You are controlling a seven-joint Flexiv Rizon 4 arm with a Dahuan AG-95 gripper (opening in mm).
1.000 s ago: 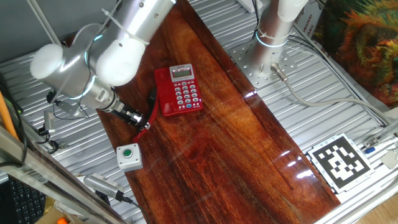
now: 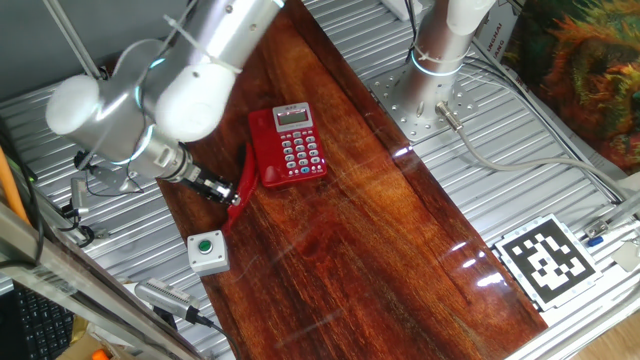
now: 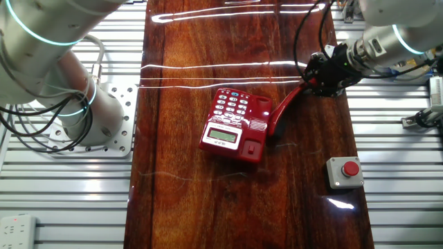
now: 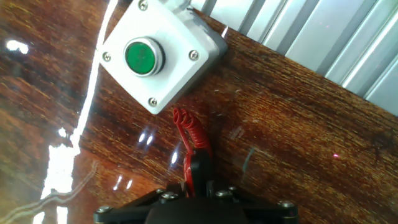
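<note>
A red desk phone with a grey display and keypad rests on the wooden table. Its red handset is off the base, just beside the cradle side, one end close to the phone. My gripper is at the other end of the handset and looks shut on it. In the wrist view the handset's black inner face shows beside its red back, and the coiled red cord runs out past it. The gripper body hides most of the handset there.
A grey box with a green button stands near the table edge, close to the gripper; exterior view 2 shows a red button on a box. The wooden table is clear on the phone's other side. A marker board lies at the right.
One second ago a dark face showed at the handset's upper end; now that end looks red, so the handset has turned. The phone base stayed put.
</note>
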